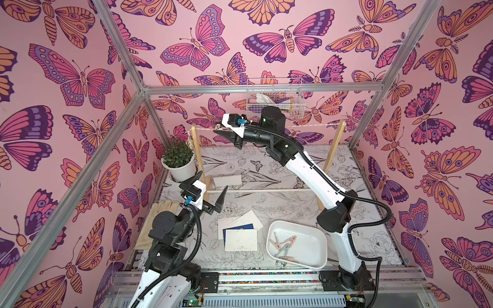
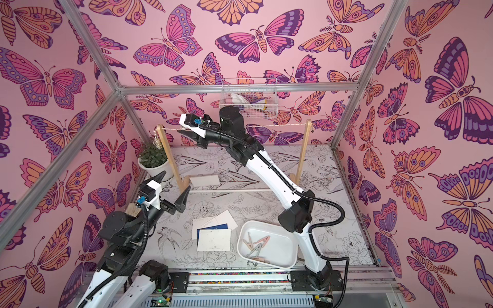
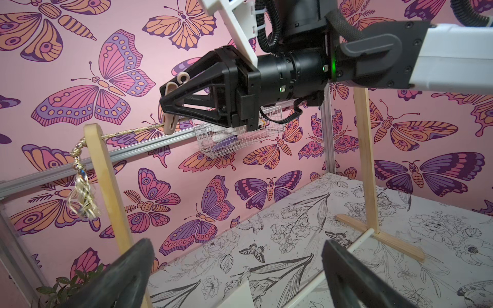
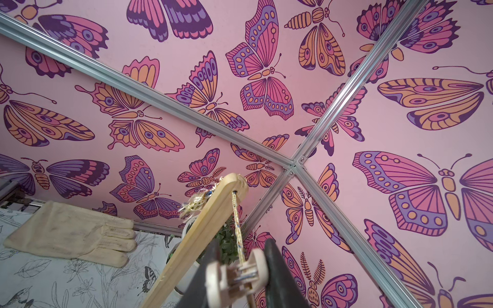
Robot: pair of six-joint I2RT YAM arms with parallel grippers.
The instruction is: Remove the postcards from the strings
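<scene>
My right gripper is at the string (image 4: 237,228) close to the left wooden post (image 4: 192,243). A pale clothespin (image 4: 215,285) sits between its fingers, which touch it on both sides; the string passes through the pin. In the left wrist view, this clothespin (image 3: 170,105) hangs over the string (image 3: 128,135) with no card below it. My left gripper (image 1: 211,183) stands open and empty, low by the left post. Several postcards (image 1: 241,240), white and one blue, lie piled on the table. Another white card (image 1: 227,180) is falling to the table behind them.
A white tray (image 1: 322,246) with several clothespins (image 1: 282,245) stands front right. A potted plant (image 1: 178,154) is beside the left post, and a glove (image 4: 72,233) lies at the left. The right post (image 1: 334,146) holds the string's other end. Table behind the posts is mostly clear.
</scene>
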